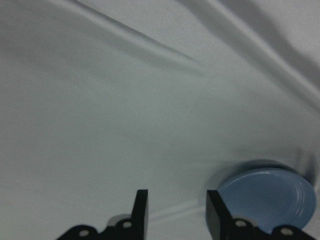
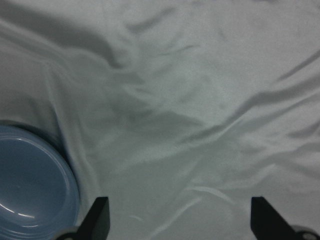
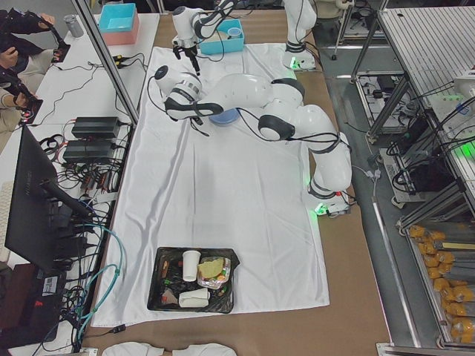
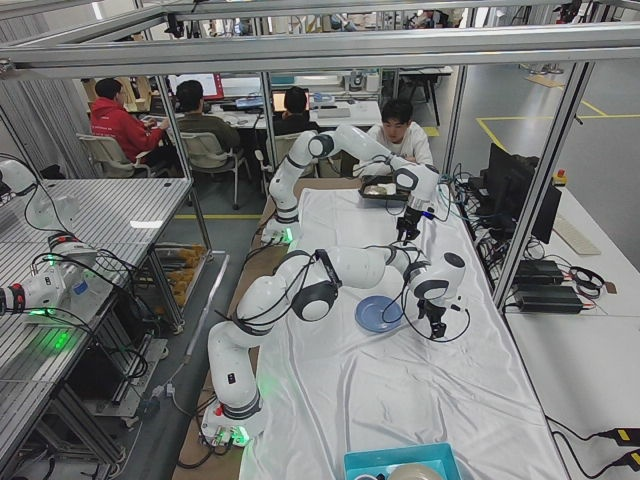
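Observation:
A blue plate (image 4: 380, 313) lies on the white cloth (image 4: 410, 390) between the two arms. In the left wrist view the plate (image 1: 267, 197) is at lower right, just past my left gripper, whose fingers stand open over bare cloth. The plate (image 2: 32, 185) also shows at the left edge of the right wrist view, beside my right gripper, which is open with only cloth beneath it.
A black tray (image 3: 171, 297) with cups and food items sits at one end of the table, a turquoise bin (image 4: 360, 463) at the other. Cables and monitors line the side. Much of the cloth is clear.

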